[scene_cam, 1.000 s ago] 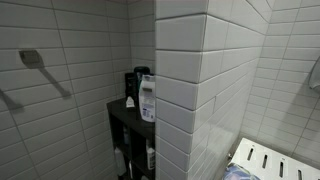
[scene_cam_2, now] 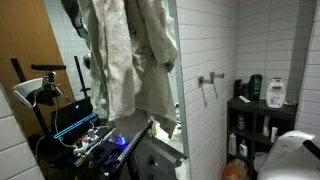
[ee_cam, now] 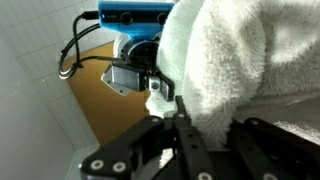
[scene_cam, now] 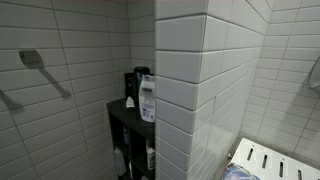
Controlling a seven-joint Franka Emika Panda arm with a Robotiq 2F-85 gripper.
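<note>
In the wrist view a pale, fluffy towel (ee_cam: pixel 225 60) fills the middle and right side. Its bunched edge runs down into my gripper, whose black fingers are shut on the cloth. Much of the fingertips is covered by the folds. In the second exterior view, light towels (scene_cam_2: pixel 125 60) hang long and loose from the top of the frame; my gripper cannot be made out there. The first exterior view shows neither towel in grip nor gripper.
A black shelf (scene_cam_2: pixel 245 112) stands in the corner with a white jug (scene_cam_2: pixel 276 93) and bottles. Wall hooks (scene_cam_2: pixel 207 79) project from the tiles. A tiled wall corner (scene_cam: pixel 190 90) blocks part of the first exterior view. A slatted white bench (scene_cam: pixel 272 160) lies at right.
</note>
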